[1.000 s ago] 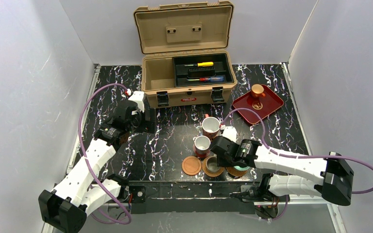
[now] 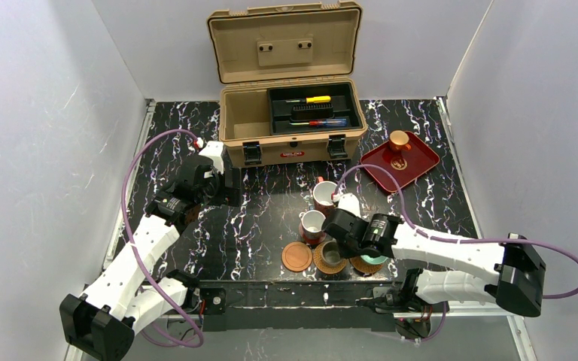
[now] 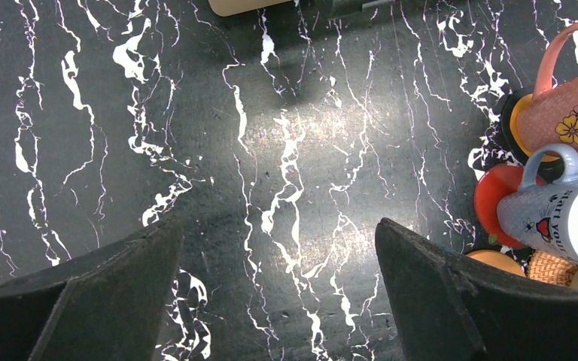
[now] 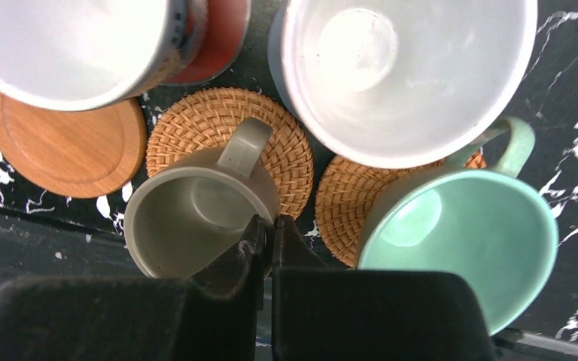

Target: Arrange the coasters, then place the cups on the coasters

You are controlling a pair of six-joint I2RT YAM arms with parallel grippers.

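Observation:
In the right wrist view, a grey-brown cup [image 4: 158, 226] sits on the front part of a woven coaster [image 4: 286, 173]. My right gripper is shut on its rim and wall. A plain round wooden coaster [image 4: 64, 143] lies to the left. A mint cup [image 4: 466, 241] is on another woven coaster [image 4: 342, 199] to the right. In the left wrist view, my left gripper hangs open over bare table, with nothing between its fingers.
White-lined mugs [image 2: 312, 224] stand behind the coasters. An open toolbox [image 2: 244, 113] is at the back, a red tray [image 2: 382, 162] with a small cup at the back right. The left-middle table [image 2: 252, 233] is clear.
The right arm has shifted slightly over the front cups in the top view. The left arm looks unchanged.

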